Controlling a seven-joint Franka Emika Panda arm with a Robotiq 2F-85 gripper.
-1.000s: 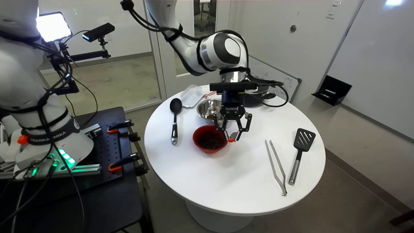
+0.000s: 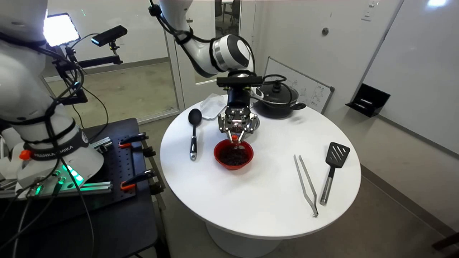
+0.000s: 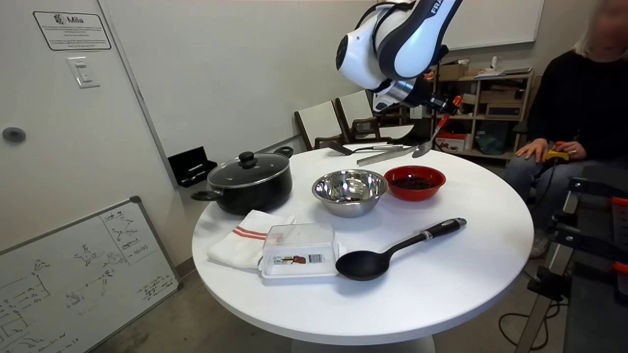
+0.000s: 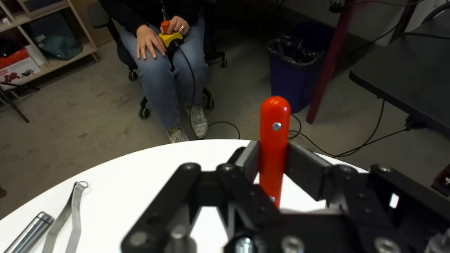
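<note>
My gripper is shut on the red handle of a metal spoon, which stands upright between the fingers in the wrist view. In exterior view 2 the spoon's metal head points down, above and behind the red bowl; whether it carries anything cannot be told. Small dark pieces fill part of that bowl. Beside it stands a shiny steel bowl with a few small dark pieces in the bottom. From exterior view 1, the gripper hides most of the steel bowl and hangs over the red bowl's far edge.
A black ladle, a clear plastic box, a white towel and a lidded black pot share the round table. Metal tongs and a slotted spatula lie on the right. The table front is clear. A person sits beyond the edge.
The arm has swung left in exterior view 1, with the gripper now turned differently. The spoon went from the red bowl's right side to its far edge.
</note>
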